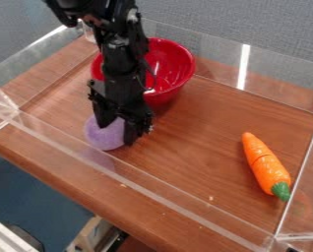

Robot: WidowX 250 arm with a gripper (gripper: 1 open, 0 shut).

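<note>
My black gripper [122,124] hangs low over the wooden table, its fingers at a purple round object [101,134] near the front-left edge. The fingers partly cover the object, and whether they grip it is unclear. Just behind the arm sits a red bowl [166,67], partly hidden by it. An orange carrot with a green top [262,160] lies on the right side of the table.
Clear low walls [245,76] border the wooden surface [199,157]. The middle and front-right of the table are free, apart from the carrot at the right.
</note>
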